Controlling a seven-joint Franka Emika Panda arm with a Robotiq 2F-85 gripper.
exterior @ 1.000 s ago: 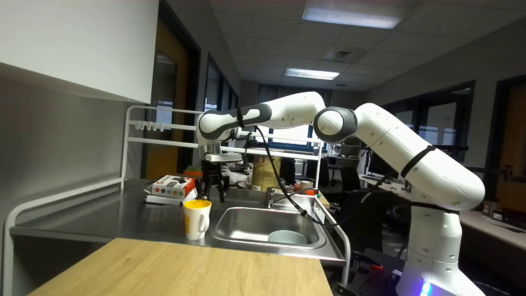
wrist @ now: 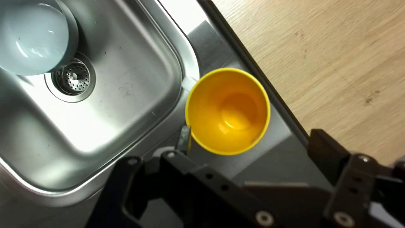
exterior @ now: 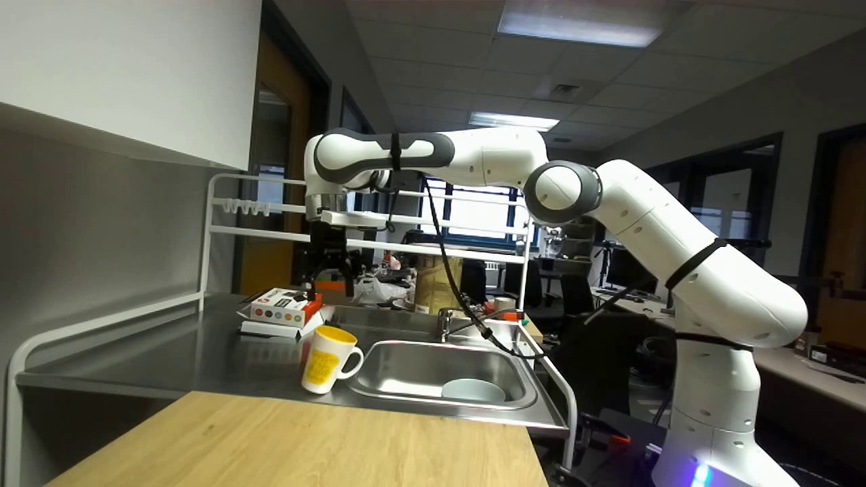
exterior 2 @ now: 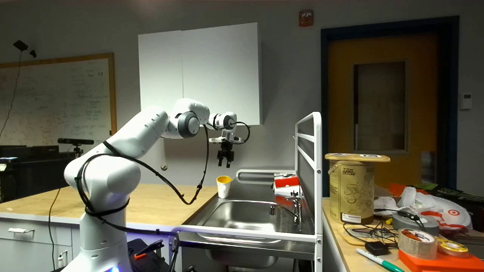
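A white mug [exterior: 323,368] with a yellow print and yellow inside is at the sink's left edge in exterior view 1. It looks tilted there, its top leaning right and its handle pointing right, toward the basin. My gripper [exterior: 329,291] is open above it, fingers down and empty. Exterior view 2 shows a clear gap between the gripper [exterior 2: 224,165] and the mug [exterior 2: 223,187]. In the wrist view, one fingertip [wrist: 184,137] overlaps the mug's [wrist: 227,112] left rim; the other finger is off to the right.
The steel sink [wrist: 125,87] holds a pale bowl [wrist: 34,38] near the drain. A red and white box [exterior: 285,307] lies on the steel counter behind the mug. The wooden countertop [exterior: 325,442] is bare. A white rail [exterior 2: 254,232] runs along the sink unit.
My gripper has risen and shifted left in exterior view 1. The mug has gone from upright to tilted, and its handle has turned from the camera side to the right.
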